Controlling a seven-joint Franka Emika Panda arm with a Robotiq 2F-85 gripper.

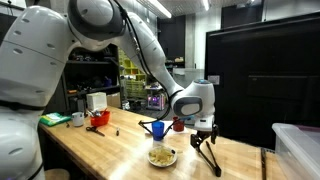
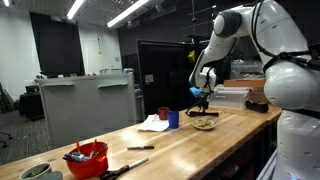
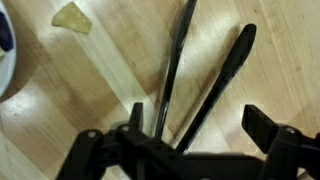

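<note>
Below my gripper lies a pair of black tongs, its two long arms spread in a narrow V on the wooden table. In the wrist view the gripper's fingers stand wide apart on either side of the tongs, and nothing is held between them. Exterior view 1 has the gripper low over the table's right part, with the tongs beneath it. Whether the fingers touch the table cannot be made out.
A plate of chips sits left of the gripper, and a loose chip lies near it. Behind are a blue cup and a red cup. A red basket stands farther off. A clear bin is at the right.
</note>
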